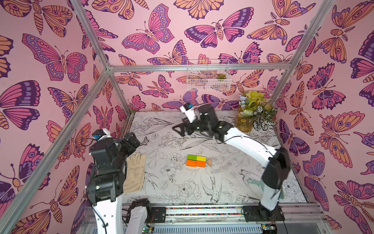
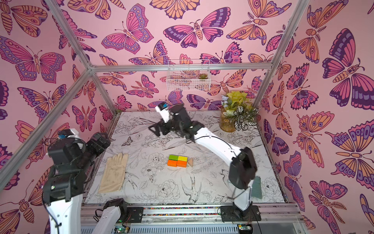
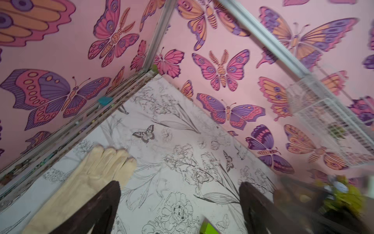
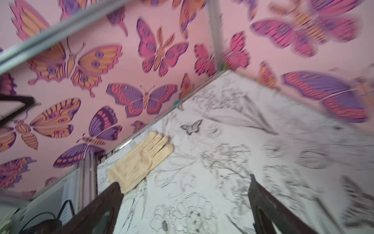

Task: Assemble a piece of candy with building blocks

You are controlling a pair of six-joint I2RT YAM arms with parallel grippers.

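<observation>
On the middle of the table several blocks lie pressed together: a green block (image 1: 192,157) and a yellow block (image 1: 201,158) at the back, orange blocks (image 1: 196,163) in front. A wooden triangle (image 1: 209,161) sits at their right side, its point toward them. High at the left edge, well away from the blocks, my left gripper is open and empty; in its wrist view only a corner of the green block (image 3: 208,228) shows. Over the back of the table hangs my right gripper, open too, with nothing between its fingers.
A beige glove (image 2: 113,173) lies at the table's left side. A vase of flowers (image 1: 244,122) stands at the back right, near the right arm. A grey-green dustpan (image 2: 256,188) is at the right front. Bare table surrounds the blocks.
</observation>
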